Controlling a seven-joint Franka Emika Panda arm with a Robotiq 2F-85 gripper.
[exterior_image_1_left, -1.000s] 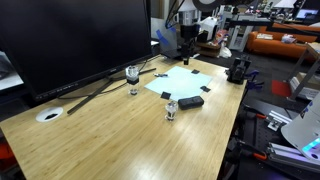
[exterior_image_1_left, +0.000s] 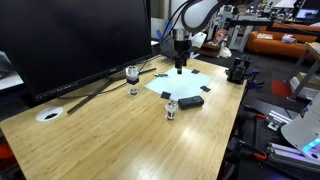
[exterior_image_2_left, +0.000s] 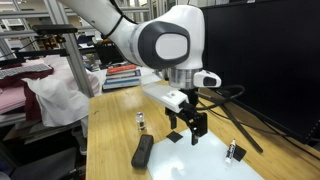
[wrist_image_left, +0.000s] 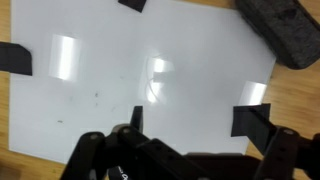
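Note:
My gripper (exterior_image_2_left: 188, 121) is open above a white board (exterior_image_2_left: 205, 165) lying on the wooden table. In the wrist view the fingers reach in from the bottom edge, with only bare glossy board (wrist_image_left: 185, 95) between them. Black patches (wrist_image_left: 15, 59) mark the board's edges, and light glares off its surface. A dark eraser-like block (wrist_image_left: 285, 30) rests at the board's upper right there; exterior view 1 shows the same block (exterior_image_1_left: 190, 102) on the near side. Beside the board's far edge lies a small marker-like object (exterior_image_2_left: 230, 152).
Two small light-coloured containers stand on the table: a nearer one (exterior_image_1_left: 171, 109) and a taller one (exterior_image_1_left: 132, 78) near the big black screen (exterior_image_1_left: 85, 45). A black object (exterior_image_1_left: 238, 72) stands at the right edge. The left part of the table is mostly clear.
My arm has come down and toward the near side, bringing the gripper closer to the board. The objects on the table have not moved.

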